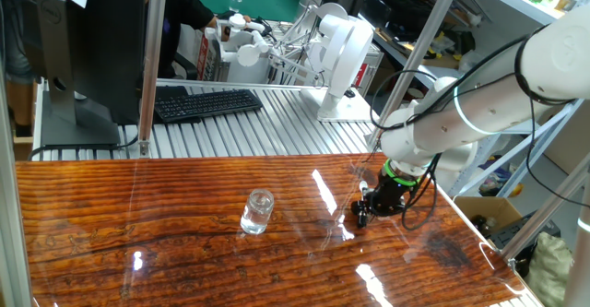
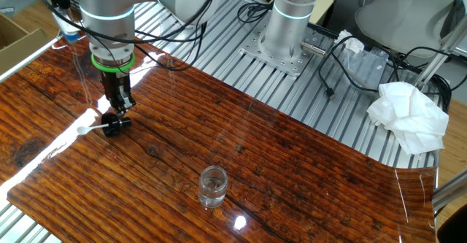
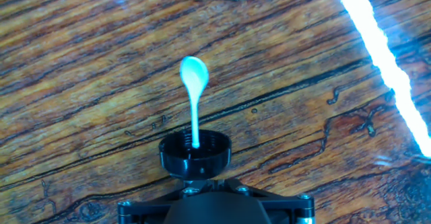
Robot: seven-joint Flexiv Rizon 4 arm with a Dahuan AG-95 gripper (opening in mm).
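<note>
A clear glass jar [image 1: 257, 212] stands upright on the glossy wooden table, with what looks like clear liquid low inside; the second exterior view shows the same jar [image 2: 213, 187]. My gripper [image 2: 119, 114] is well to one side of it, low over the wood. At its tip is a round black cup-shaped piece [image 3: 195, 155], and the gripper looks shut on it, though the finger ends are hidden behind it. From this piece sticks a small white spoon [image 3: 194, 74], handle end inside the black opening, bowl pointing outward. Nothing of the spoon touches the jar.
Bare table [image 2: 306, 170] surrounds the jar. Beyond the table edge are a keyboard [image 1: 208, 105], a monitor and a white fan [image 1: 343, 60]. Crumpled white tissue [image 2: 407, 117] lies by the far corner. Black cables hang along the arm.
</note>
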